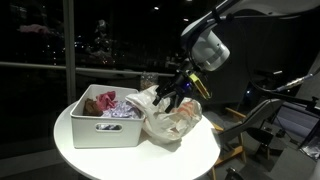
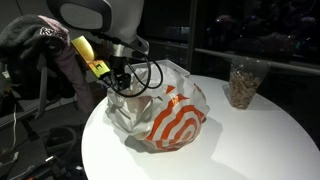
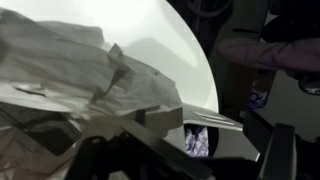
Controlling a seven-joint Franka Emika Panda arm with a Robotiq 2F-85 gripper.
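Note:
A crumpled white plastic bag with orange-red print lies on the round white table. My gripper is down at the top of the bag, and in the second exterior view the gripper is partly in front of it. It is open; whether any plastic lies between the fingers is hard to tell. The wrist view shows white folds of the bag close under the gripper, with a dark finger on the right.
Left of the bag stands a white bin holding cloth items, one pinkish-red. A clear container with brown contents stands toward the back. Bare table shows in front; a wooden-framed chair is beyond its right edge.

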